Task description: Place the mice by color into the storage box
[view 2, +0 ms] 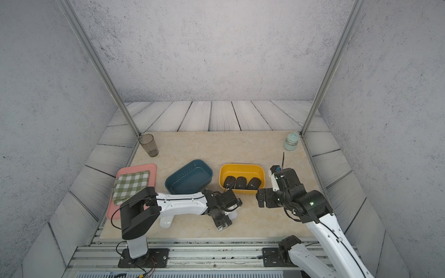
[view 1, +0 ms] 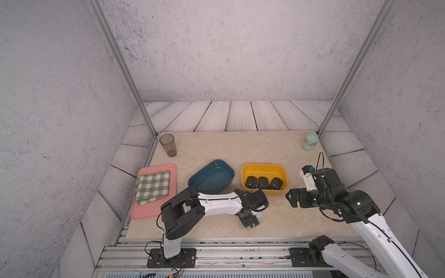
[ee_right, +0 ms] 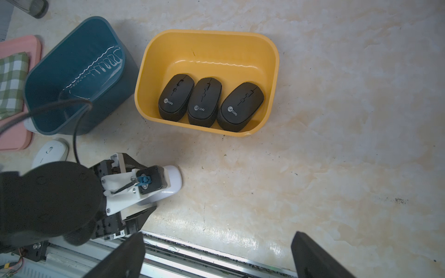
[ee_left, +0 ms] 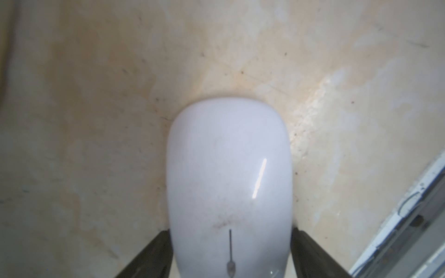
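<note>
A white mouse (ee_left: 229,162) lies on the table beneath my left gripper. The gripper's fingers (ee_left: 156,257) stand at both sides of the mouse, close against its edges; whether they press on it cannot be told. Another white mouse (ee_right: 50,153) rests farther left, partly behind the left arm. Three black mice (ee_right: 204,102) lie side by side in the yellow box (ee_right: 213,36). The dark blue box (ee_right: 105,32) to its left looks empty. My right gripper is open in the air to the right, with nothing between its fingers.
A pink tray (view 1: 172,185) with a checked cloth (view 1: 153,186) is at the left. A glass (view 1: 168,145) and a lidded jar (view 1: 309,141) occupy the back corners. My left arm lies low across the front of the blue box. The table's right part is otherwise bare.
</note>
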